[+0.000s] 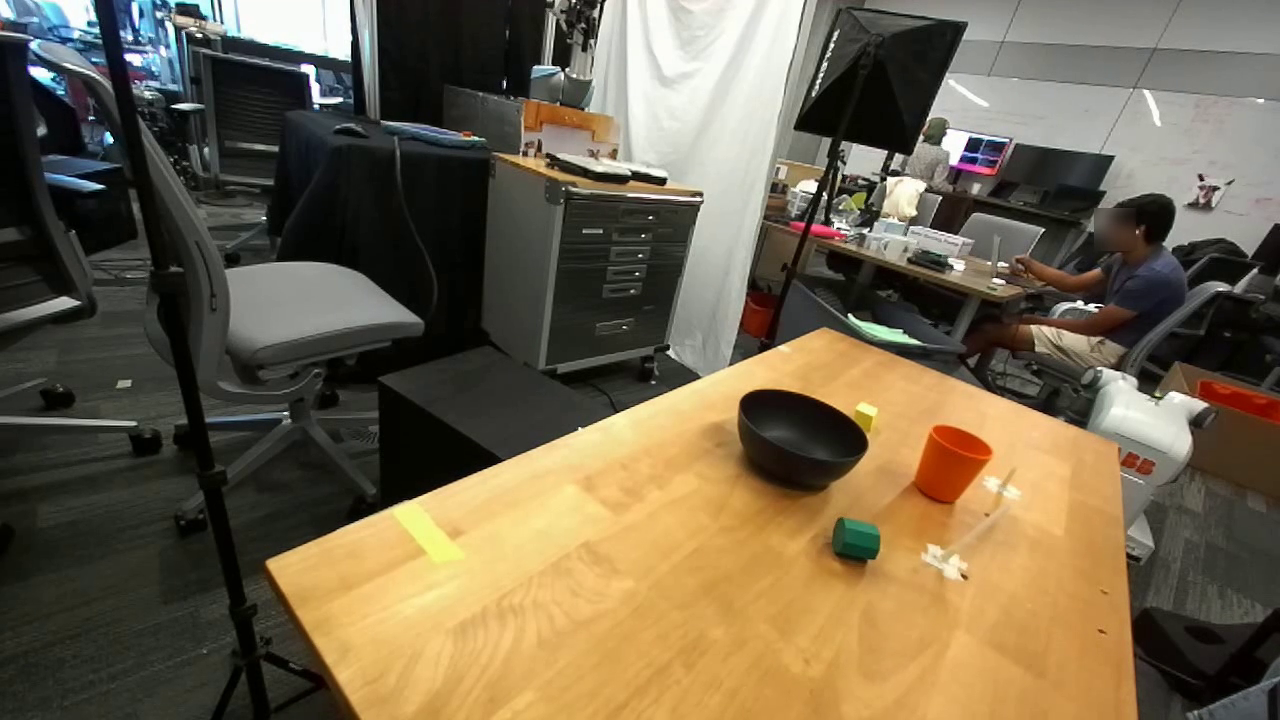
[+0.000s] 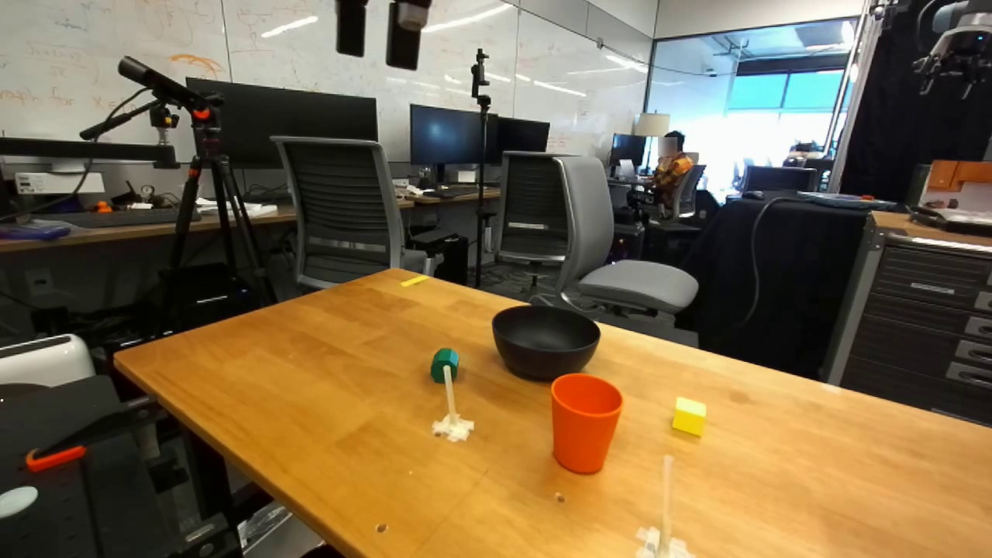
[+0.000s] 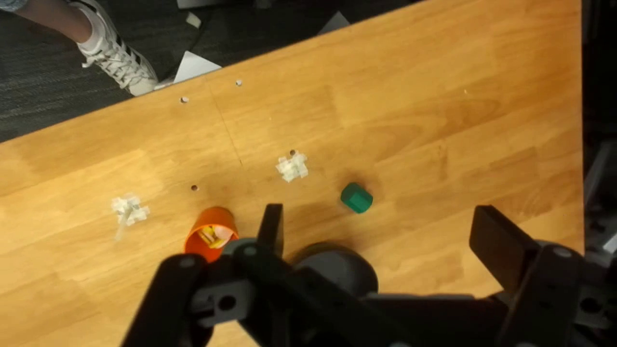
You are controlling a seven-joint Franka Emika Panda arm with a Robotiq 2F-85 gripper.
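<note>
High over the table, my gripper is open, its fingers wide apart with nothing between them; in exterior view 2 only its fingertips (image 2: 404, 46) show at the top edge. On the wood below lies a green prism-shaped block (image 3: 356, 197), in front of the black bowl (image 1: 801, 439). An orange cup (image 2: 585, 423) stands upright beside the bowl, and the wrist view shows some yellow and pinkish pieces inside it. Past the cup sits a yellow cube (image 2: 689, 415), out of sight in the wrist view. The gripper partly covers the bowl and cup there.
Two thin pale sticks, one (image 2: 450, 395) near the green block and another (image 2: 666, 502) near the cup, rise from white tape on the table. Yellow tape (image 1: 427, 530) marks a far corner. Much of the tabletop (image 1: 624, 600) is bare.
</note>
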